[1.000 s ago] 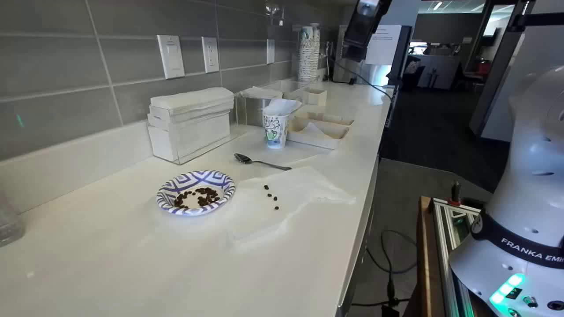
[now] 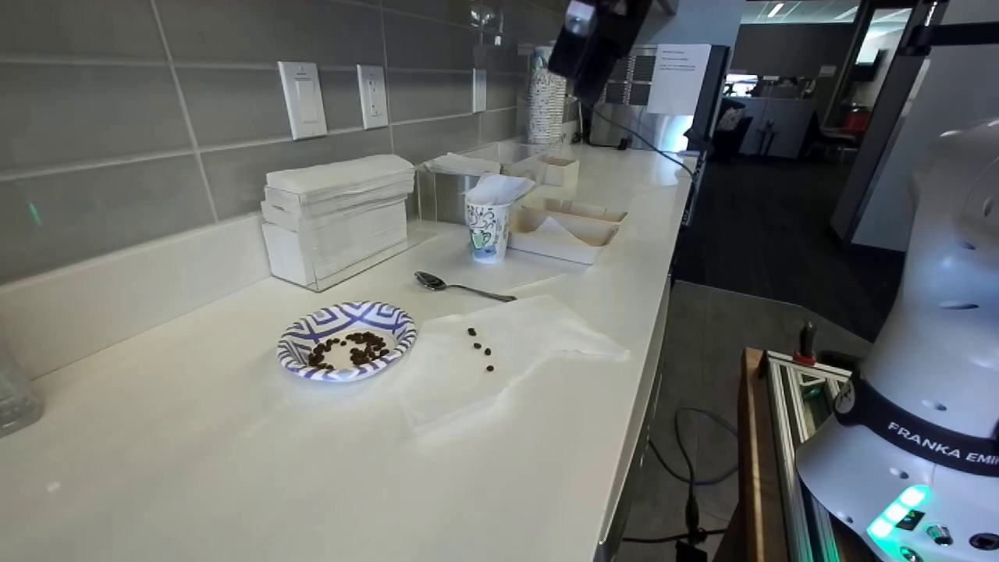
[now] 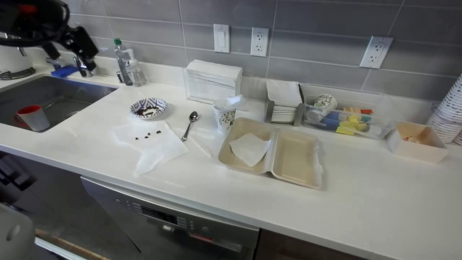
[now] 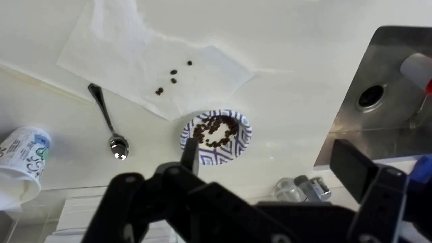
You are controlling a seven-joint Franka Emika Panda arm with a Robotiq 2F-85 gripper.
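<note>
High above the counter, my gripper stands open, its two black fingers wide apart and nothing between them. Below it in the wrist view is a blue-and-white patterned paper bowl [image 4: 244,137] with dark brown beans [image 4: 222,141] inside. On a thin white paper sheet [image 4: 133,69] lie several loose beans [image 4: 173,72], outside the bowl. A metal spoon [image 4: 106,111] rests on the counter near the sheet. The bowl [image 3: 161,104] also shows whole in exterior view 2, with the gripper [image 3: 69,54] up at the left, over the sink side.
A printed paper cup [image 3: 226,119] stuffed with tissue stands near an open takeout box [image 3: 295,160]. Napkin stacks [image 3: 214,82] line the wall. The sink [image 3: 95,93] holds a red-and-white mug [image 3: 34,117]; bottles [image 3: 135,71] stand beside it. The counter's front right is clear.
In exterior view 1 the dark gripper part at the top has shifted left and slightly up. The bowl, beans, sheet and spoon stay where they were.
</note>
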